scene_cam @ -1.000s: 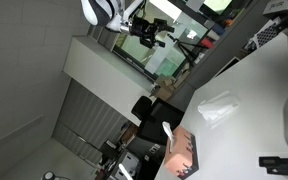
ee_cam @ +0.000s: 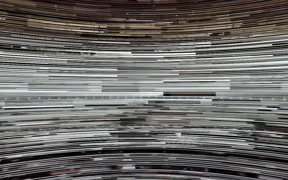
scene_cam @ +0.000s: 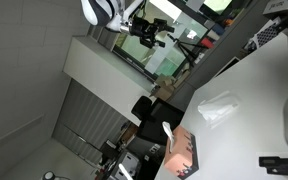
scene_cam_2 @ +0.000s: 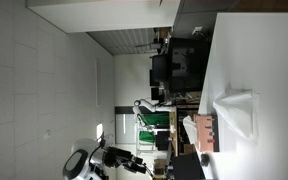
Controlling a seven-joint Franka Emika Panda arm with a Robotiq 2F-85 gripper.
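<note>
A tissue box [scene_cam: 181,153] with an orange-brown side stands on the white table, a white tissue sticking out of its opening. It also shows in exterior view 2 as the box [scene_cam_2: 205,133]. Flat on the table near it lies a crumpled white tissue [scene_cam: 219,108], seen too in exterior view 2 as the tissue [scene_cam_2: 236,113]. My gripper [scene_cam: 158,32] hangs in the air well away from both, at the end of the white arm; its fingers are too small to read. The wrist view is only streaks, so nothing between the fingers can be made out.
The white table [scene_cam: 246,100] is mostly bare around the tissue. A black object [scene_cam: 282,164] sits at the table's edge in exterior view 1. Both exterior pictures are turned on their side. Dark monitors [scene_cam_2: 189,65] stand beyond the table.
</note>
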